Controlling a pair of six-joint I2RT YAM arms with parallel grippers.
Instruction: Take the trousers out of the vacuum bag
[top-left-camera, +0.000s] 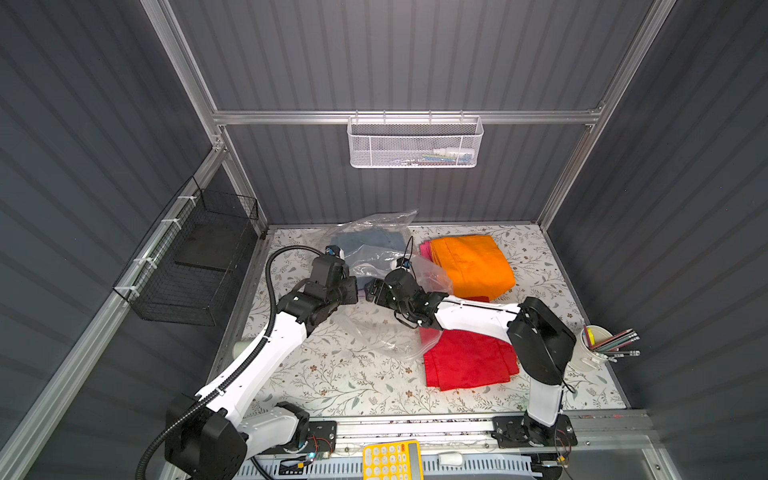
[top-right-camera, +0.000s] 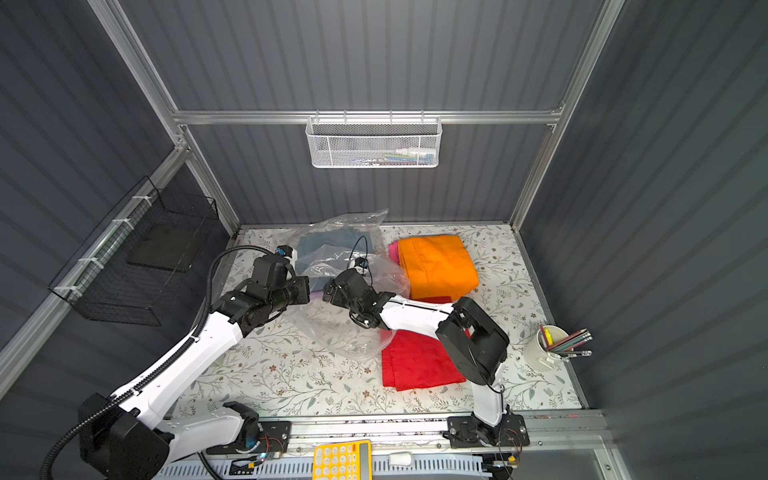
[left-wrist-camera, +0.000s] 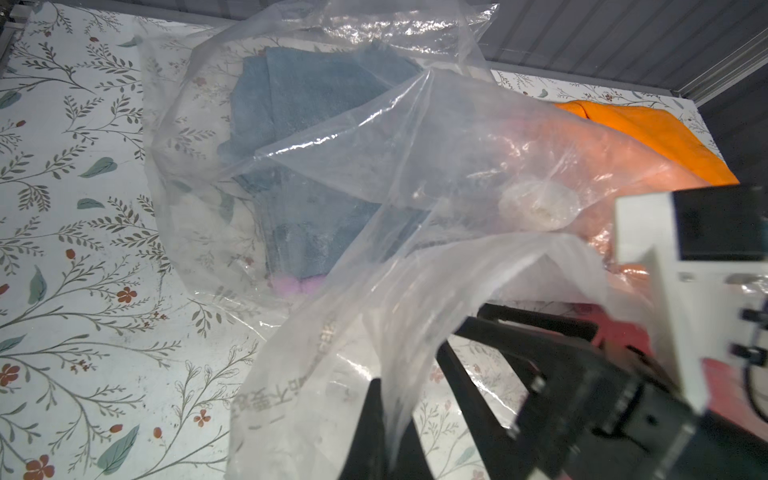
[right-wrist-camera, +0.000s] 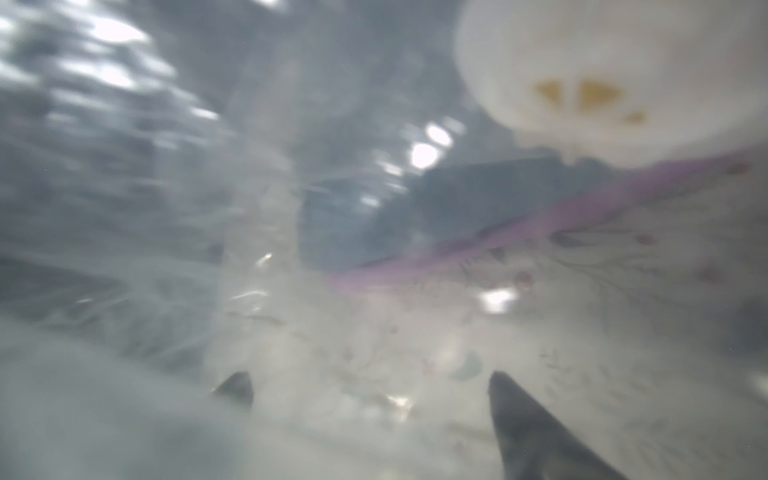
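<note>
Folded blue trousers (top-left-camera: 369, 240) lie inside the clear vacuum bag (left-wrist-camera: 184, 120), with a round white valve (left-wrist-camera: 537, 204) on it. My left gripper is shut on the bag's loose front film, which is pinched between its fingertips. My right gripper, part open, is down in the plastic beside the left one, its fingertips apart under the film, facing the trousers and the pink edge (right-wrist-camera: 520, 224) below them. The right wrist view is blurred by plastic.
Folded orange cloth (top-left-camera: 472, 264) lies at back right, red cloth (top-left-camera: 468, 368) at front right. A pencil cup (top-right-camera: 540, 356) stands at the right edge. A black wire basket (top-left-camera: 168, 288) hangs on the left wall. The table's front left is clear.
</note>
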